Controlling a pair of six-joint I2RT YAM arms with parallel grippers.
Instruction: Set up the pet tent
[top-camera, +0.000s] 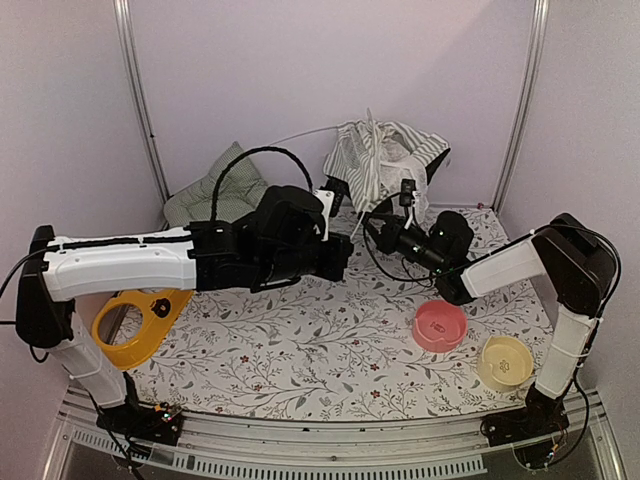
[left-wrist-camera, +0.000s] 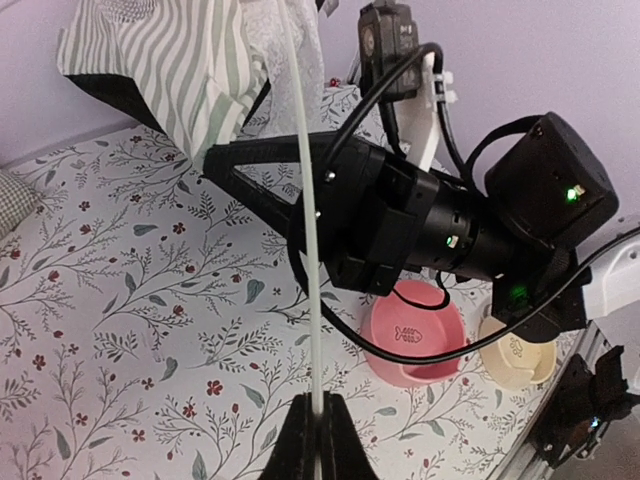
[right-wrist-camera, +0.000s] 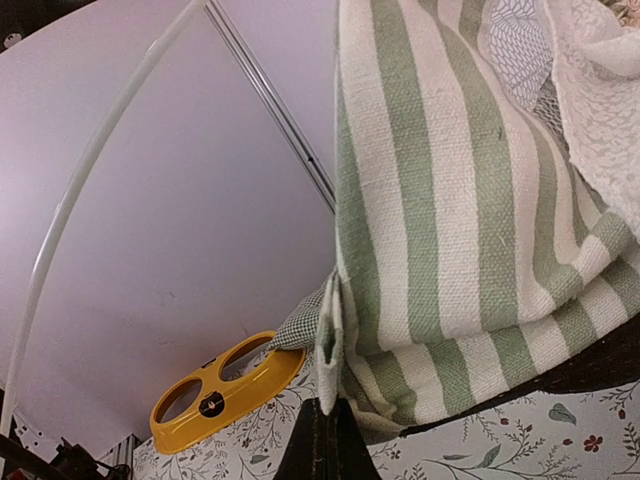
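Observation:
The pet tent's green-and-white striped fabric (top-camera: 352, 162) is bunched against the back of the table, with white mesh beside it. In the left wrist view, a thin white rod (left-wrist-camera: 305, 150) runs from my shut left gripper up past the fabric. My right gripper is closed at the lower corner of the striped cloth (right-wrist-camera: 440, 200); a narrow folded edge of it reaches down between the fingertips. From above, both grippers are close together just in front of the tent. The same white rod (right-wrist-camera: 85, 180) arcs at the left of the right wrist view.
A grey-green cushion (top-camera: 230, 190) leans at the back left. The yellow bowl stand (top-camera: 145, 335) lies by the left wall, partly behind my left arm. A pink bowl (top-camera: 439, 326) and a cream bowl (top-camera: 505, 363) sit front right. The table's front middle is clear.

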